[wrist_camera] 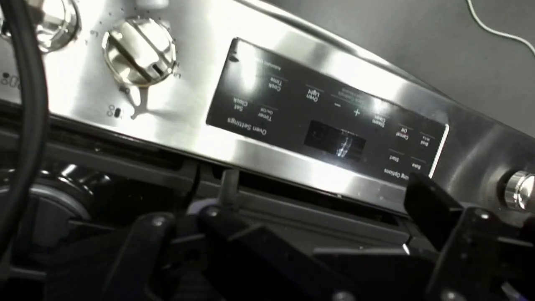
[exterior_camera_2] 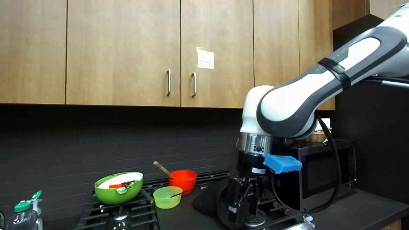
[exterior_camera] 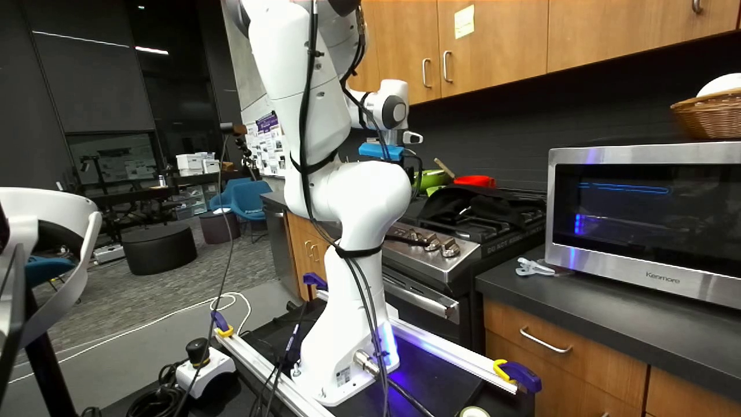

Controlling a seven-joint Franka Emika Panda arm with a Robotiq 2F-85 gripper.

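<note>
My gripper is open over the front of the stove, its dark fingers [wrist_camera: 429, 208] spread wide along the bottom of the wrist view. Nothing shows between them. Beyond lies the steel control panel [wrist_camera: 271, 163] with an oven display and a knob [wrist_camera: 139, 52]. In exterior view 2 the gripper [exterior_camera_2: 242, 209] points down over the cooktop, near a black cloth [exterior_camera_2: 207, 200]. A blue block [exterior_camera_2: 282, 163] is fixed beside the wrist. The arm's own body hides the gripper in exterior view 1.
A green bowl [exterior_camera_2: 111, 196] holding a white dish, a light green bowl [exterior_camera_2: 163, 202] and a red pot [exterior_camera_2: 188, 180] stand on the stove, left of the gripper. The microwave [exterior_camera: 646, 274] occupies the right counter, with a white clip [exterior_camera: 535, 268] in front.
</note>
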